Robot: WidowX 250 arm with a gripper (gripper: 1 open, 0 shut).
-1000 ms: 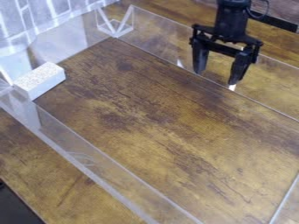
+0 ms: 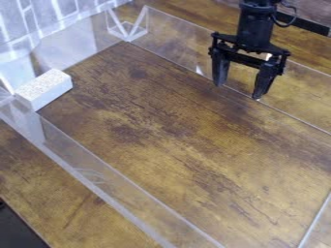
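A black gripper [image 2: 242,76] hangs at the upper right, over the clear wall at the back of the enclosure. Its two fingers point down and stand apart, open, with no object visible between them. A white speckled block [image 2: 45,89] lies at the left, inside the enclosure, far from the gripper.
Clear plastic walls [image 2: 97,182] border the wooden floor [image 2: 181,155] on several sides. The middle of the floor is empty. A white pleated cloth [image 2: 39,24] is at the upper left, outside the walls.
The gripper has shifted very slightly since a second ago. The white block has not moved.
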